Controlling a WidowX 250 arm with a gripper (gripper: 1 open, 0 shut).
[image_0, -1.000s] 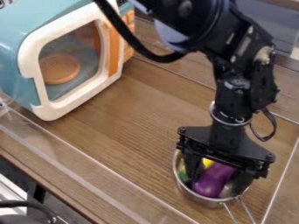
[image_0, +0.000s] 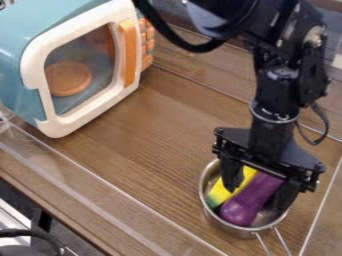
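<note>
A metal pot (image_0: 214, 210) with a wire handle stands at the lower right of the wooden table. Inside it lie a yellow vegetable with a green end (image_0: 226, 189) and a purple eggplant (image_0: 246, 206). My black gripper (image_0: 262, 172) hangs open just over the pot, its fingers partly covering the upper ends of both vegetables. Whether the fingers touch either one cannot be told.
A teal and white toy microwave (image_0: 60, 70) with an orange disc inside sits at the upper left. The middle and front left of the table (image_0: 120, 170) are mostly clear. A dark cable lies at the lower left corner.
My gripper has risen a little and moved slightly to the right, uncovering more of the yellow vegetable and the eggplant.
</note>
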